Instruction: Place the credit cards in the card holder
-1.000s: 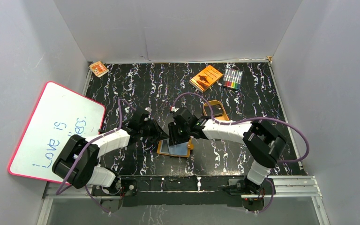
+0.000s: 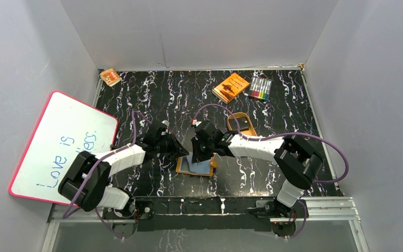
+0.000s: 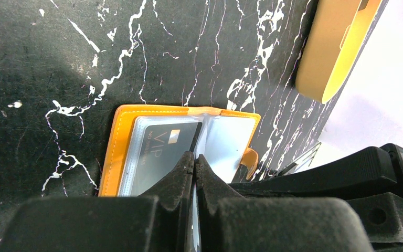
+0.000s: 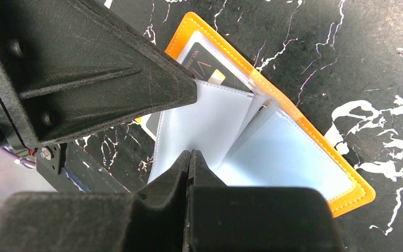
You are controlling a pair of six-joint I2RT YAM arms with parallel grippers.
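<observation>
The card holder [image 2: 194, 172] lies open on the table, with an orange stitched border and clear sleeves. Under one sleeve is a dark VIP card [image 3: 162, 152]. A pale sleeve page [image 4: 210, 118] stands up from the holder, its corner at my left gripper, which is shut on it; the page runs edge-on between the fingers. My right gripper is shut with its tips in front of that page. Whether any film is caught between them does not show. An orange tray [image 2: 254, 131] behind the right arm holds a dark card [image 2: 243, 124].
An orange book [image 2: 231, 87] and a pack of coloured pens [image 2: 260, 88] lie at the back. A small orange item [image 2: 110, 77] sits in the back left corner. A whiteboard [image 2: 63, 147] leans at the left. The back middle is clear.
My right gripper has gone from open to shut over the holder, shifting very slightly. The left arm, holder and tray have stayed in place.
</observation>
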